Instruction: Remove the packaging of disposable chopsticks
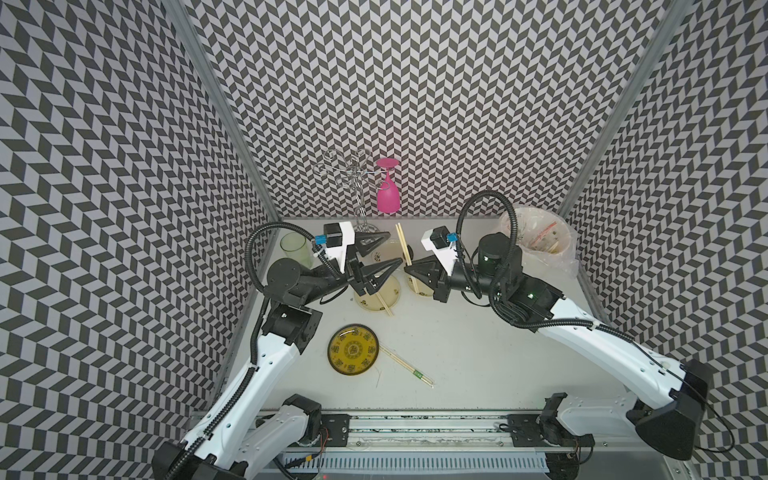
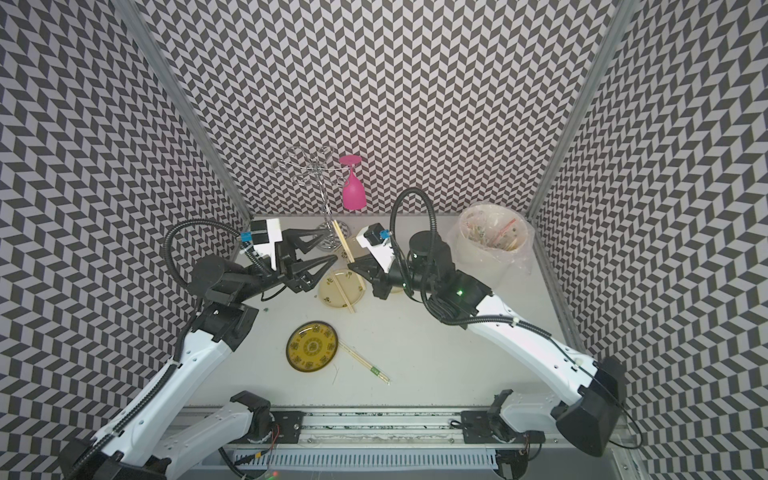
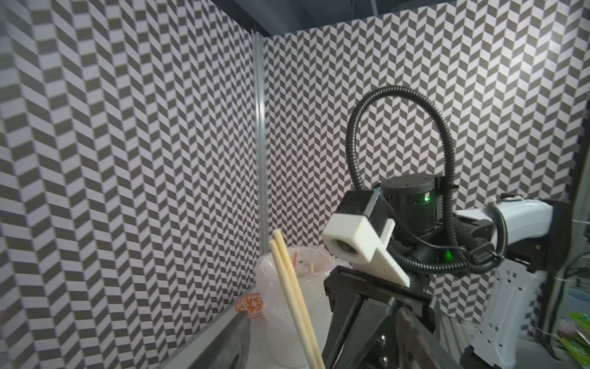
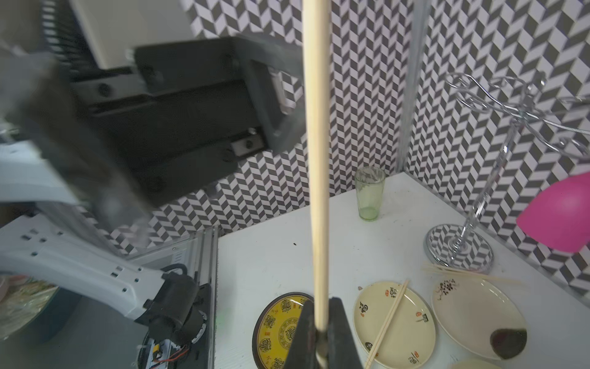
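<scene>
A bare pair of light wooden chopsticks stands nearly upright, and my right gripper is shut on its lower part. In the right wrist view the chopsticks rise from between the finger pads. My left gripper stands open just left of them, nothing between its spread fingers. On the table a chopstick pair with a green band lies beside the yellow-brown plate; whether its wrapper is on cannot be told. Other chopsticks rest across a cream plate.
A bin with a clear bag stands at the back right. The metal rack with a pink goblet is at the back, a green glass at the left. Another cream plate sits nearby. The front right table is clear.
</scene>
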